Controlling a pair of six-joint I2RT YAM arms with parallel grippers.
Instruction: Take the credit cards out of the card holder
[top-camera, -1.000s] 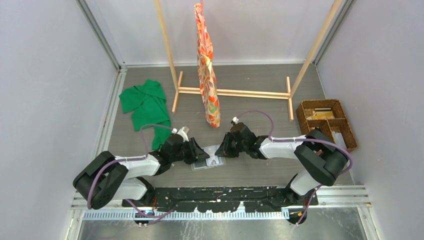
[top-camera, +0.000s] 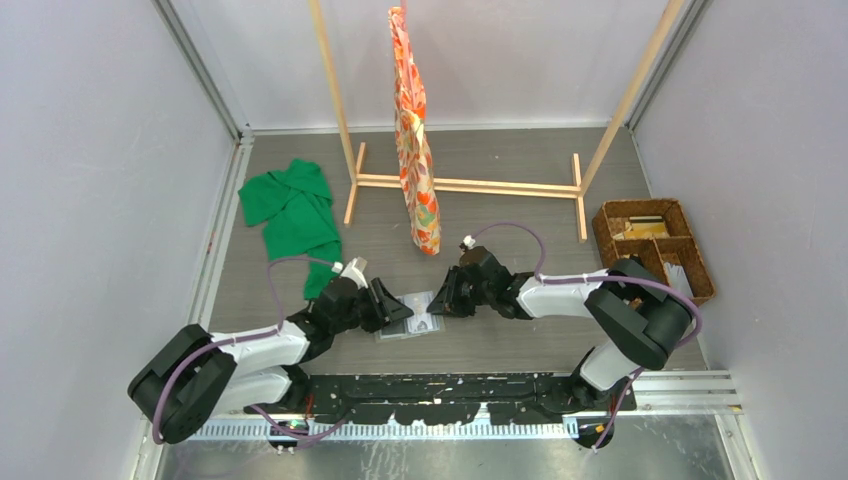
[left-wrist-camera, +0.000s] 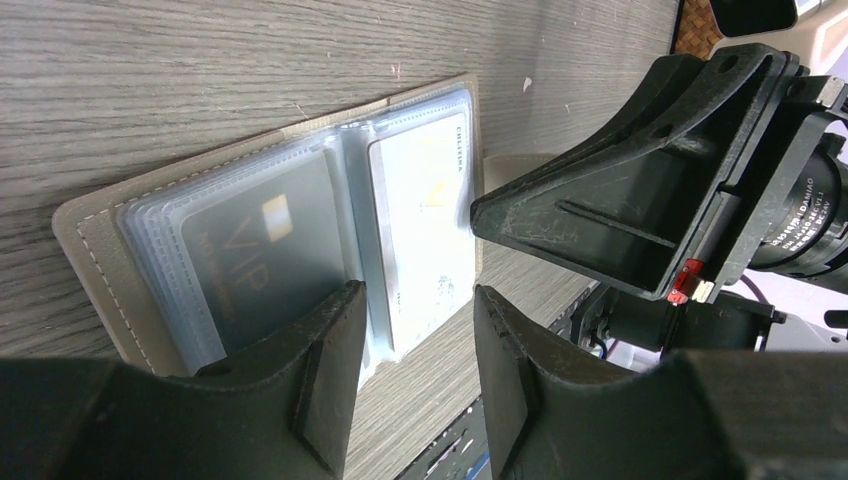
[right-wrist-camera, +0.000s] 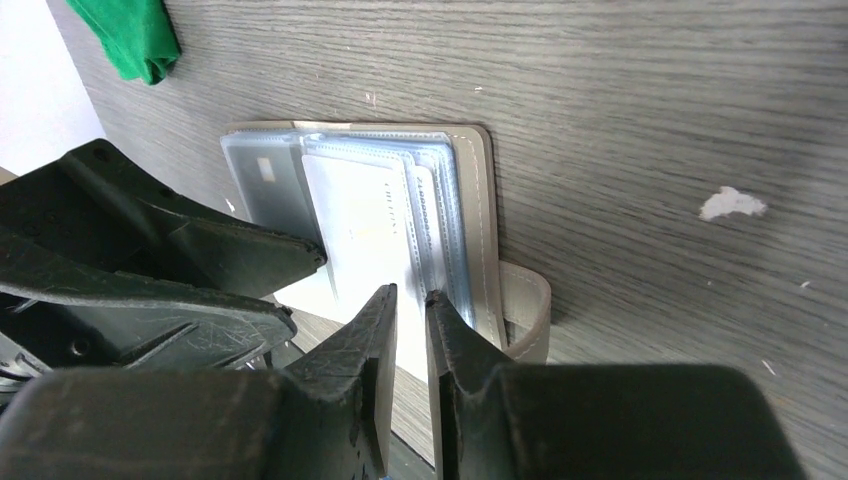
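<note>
The card holder (left-wrist-camera: 85, 215) lies opened flat on the table, beige-edged with clear pockets. A dark card marked VIP (left-wrist-camera: 255, 235) fills one pocket; a white card (left-wrist-camera: 425, 215) lies in the pocket beside it. Over the holder, my left gripper is open, its near finger (left-wrist-camera: 335, 345) by the dark card's pocket. My right gripper is at the white card's (right-wrist-camera: 360, 220) side, its fingertips a narrow gap apart. White card surface shows through that gap; I cannot see the tips gripping anything.
A green cloth (top-camera: 295, 215) lies at the left. Behind, a patterned cloth (top-camera: 415, 150) hangs from a wooden frame (top-camera: 500, 187). A wicker basket (top-camera: 605, 222) with compartments stands at the right. Table between frame and arms is mostly clear.
The left arm has swung a little to the left, and the card holder has shifted slightly left with it. In the top view the right arm looks nearly still.
</note>
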